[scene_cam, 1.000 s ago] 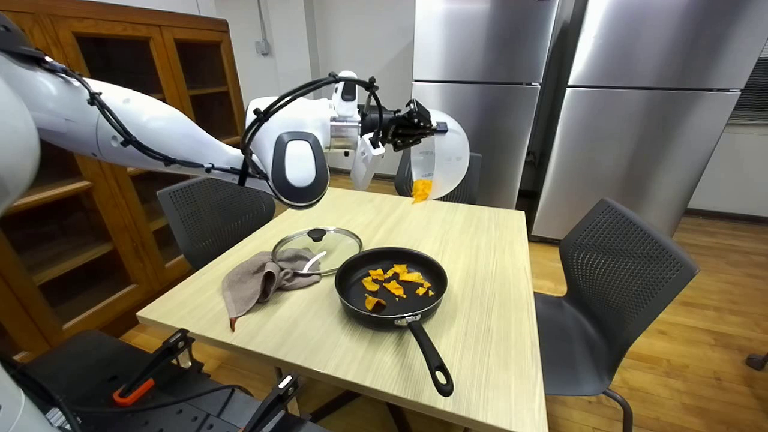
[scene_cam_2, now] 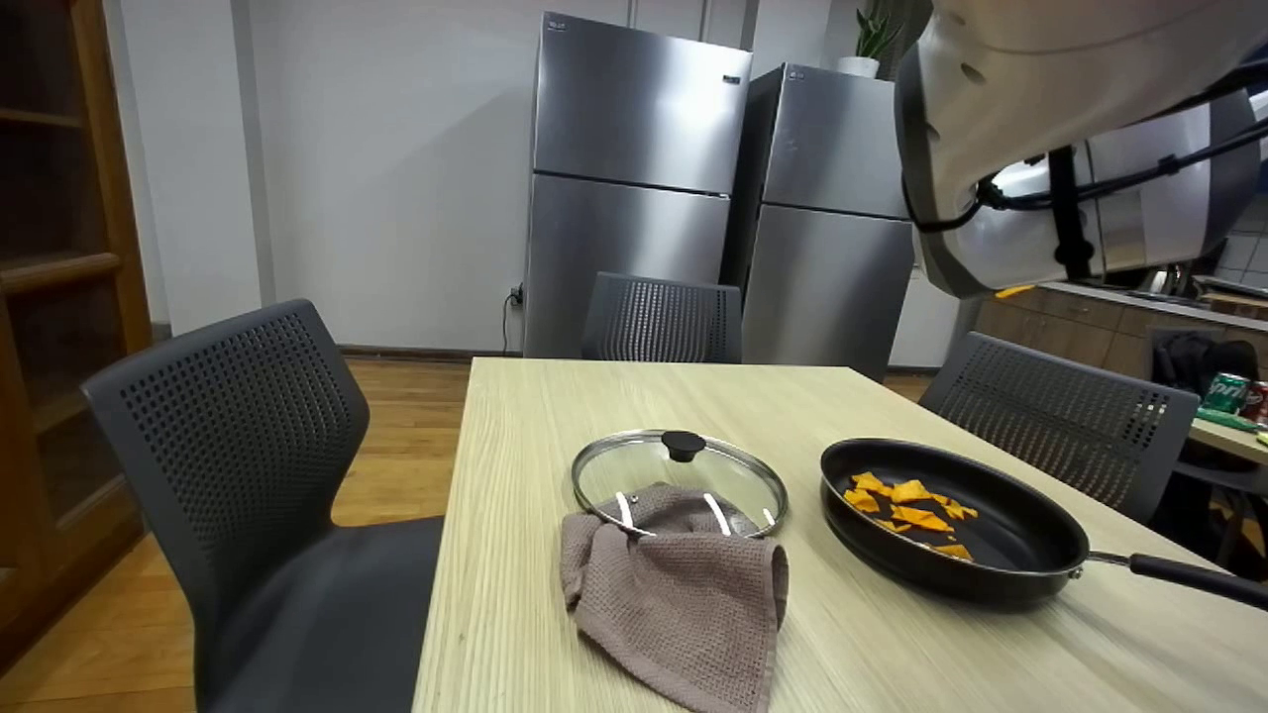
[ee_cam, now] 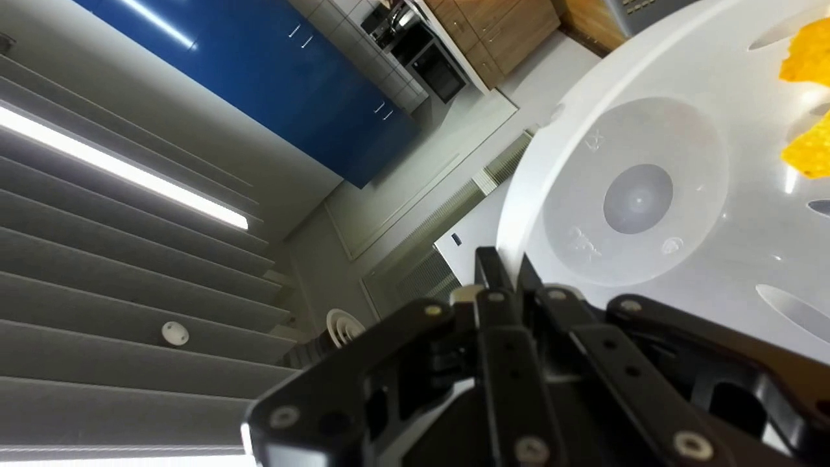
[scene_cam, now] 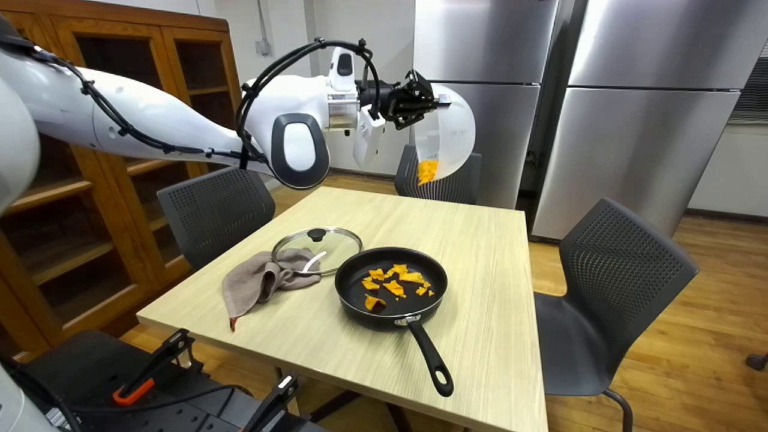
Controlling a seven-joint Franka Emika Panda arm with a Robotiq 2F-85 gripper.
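Observation:
My gripper is shut on the rim of a translucent white bowl (scene_cam: 461,129), held high above the far side of the table and tipped on its side. Orange chip pieces (scene_cam: 426,171) cling at the bowl's lower edge; two of these chips (ee_cam: 813,148) also show inside it in the wrist view. Below and nearer stands a black frying pan (scene_cam: 345,302), with several orange pieces (scene_cam: 393,287) lying in it. In exterior view 2 the bowl and gripper are out of sight.
Left of the pan, a glass lid (scene_cam: 338,245) with a black knob leans on a crumpled brown towel (scene_cam: 248,279). Toward the near right points the pan's handle (scene_cam: 429,356). The table's right side and far part (scene_cam: 489,237) are bare; chairs (scene_cam: 619,281) stand around.
The arm has risen, carrying the bowl up and slightly right. The chips in the bowl have shifted with it. Pan, lid and towel look the same.

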